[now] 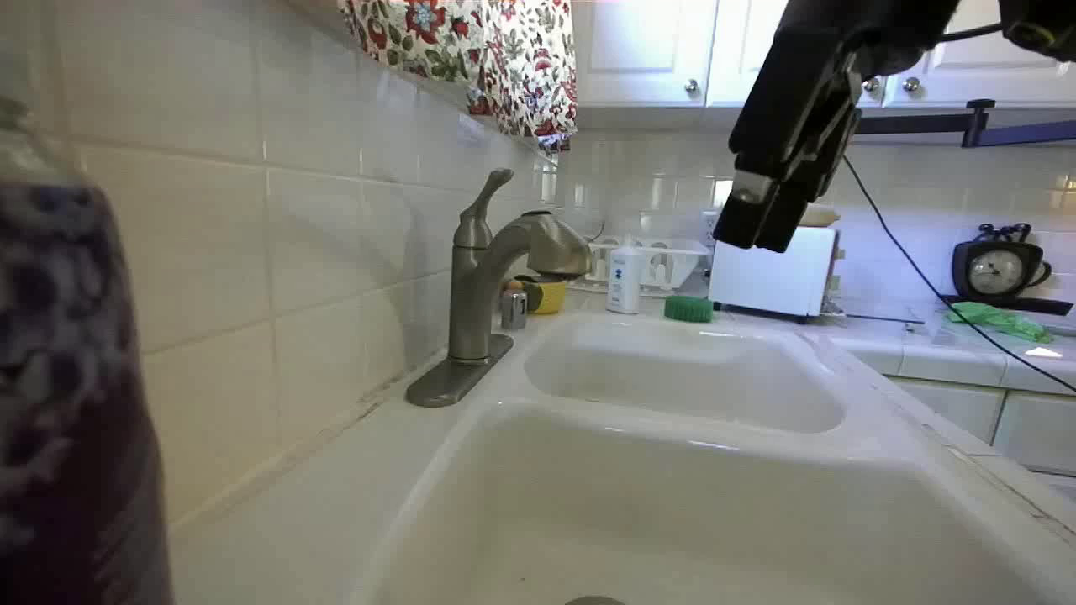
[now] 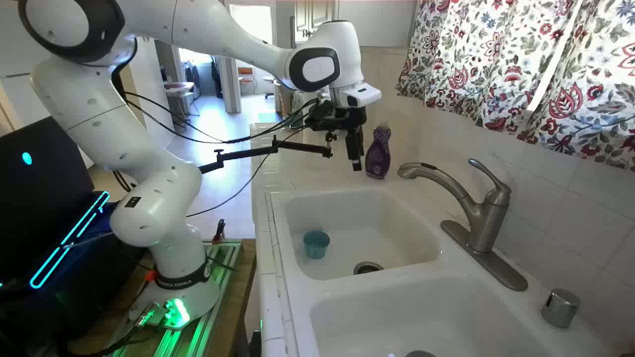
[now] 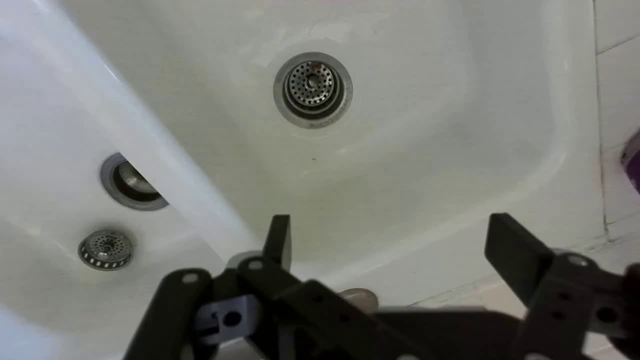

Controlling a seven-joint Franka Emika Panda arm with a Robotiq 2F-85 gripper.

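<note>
My gripper is open over the white double sink, its two fingers wide apart and nothing between them. In exterior view 2 it hangs high [image 2: 357, 160], near the purple bottle [image 2: 378, 151], which stands upright behind the sink. A teal cup [image 2: 316, 244] sits inside the far basin [image 2: 381, 208] in that view, left of the drain [image 2: 367, 267]; neither other view shows it. The wrist view shows a drain with a perforated strainer [image 3: 311, 84] in one basin. In the other, a loose strainer [image 3: 105, 249] lies beside the drain [image 3: 129, 186].
The metal faucet [image 2: 488, 220] rises along the wall side, its spout reaching toward the basins. A green brush [image 1: 688, 308], a white bottle [image 1: 625, 277] and a white box [image 1: 772, 270] stand beyond the sink. A floral curtain [image 2: 470, 65] hangs above. Air over the basins is mostly clear.
</note>
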